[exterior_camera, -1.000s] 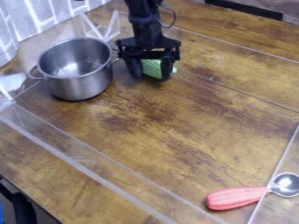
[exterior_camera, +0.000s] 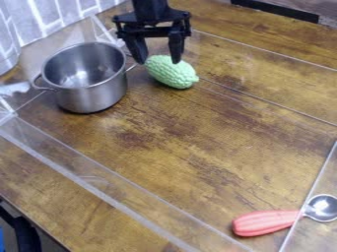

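A pale green, bumpy gourd-like object lies on the wooden table just right of a steel pot. My black gripper hangs above and behind it at the top centre, fingers pointing down on either side, with nothing visible between them; the fingers appear open and apart from the green object.
An ice cream scoop with a coral handle lies at the lower right. Clear plastic edging runs around the work area, and a white tiled backdrop stands at the back left. The middle and right of the table are clear except for the scoop.
My gripper has risen and moved back from over the green object, which now lies uncovered on the table beside the pot.
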